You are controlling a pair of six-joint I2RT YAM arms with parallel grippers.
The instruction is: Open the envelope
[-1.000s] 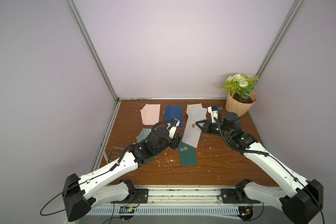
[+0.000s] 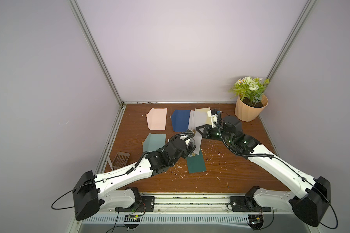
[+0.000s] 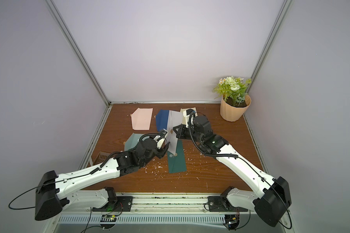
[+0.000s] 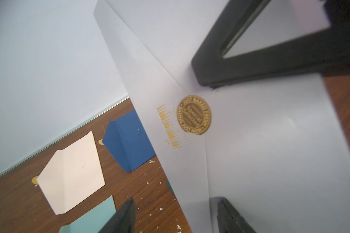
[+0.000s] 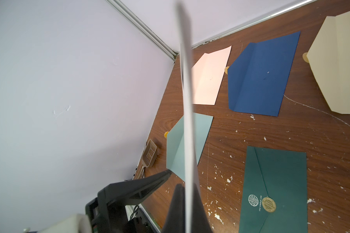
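Note:
A white envelope (image 4: 260,147) with a gold round seal (image 4: 194,115) and gold lettering is held up above the table. My right gripper is shut on it; the right wrist view shows the envelope edge-on between the fingers. The right gripper's dark fingers (image 4: 252,66) press against its face above the seal in the left wrist view. My left gripper is open at the envelope's flap side. One of its fingers (image 4: 122,217) shows beyond the side edge, the other over the envelope near the flap line. Contact there cannot be told.
On the table lie pink (image 5: 212,77), blue (image 5: 260,73), cream (image 5: 340,62) and light teal (image 5: 202,132) envelopes. A dark green sealed one (image 5: 276,174) is below. A potted plant (image 2: 250,108) stands back right, a small basket (image 2: 121,160) at left.
The white envelope and right gripper have shifted left, the envelope turning to hang differently. My left gripper has moved right and now overlaps the envelope's side.

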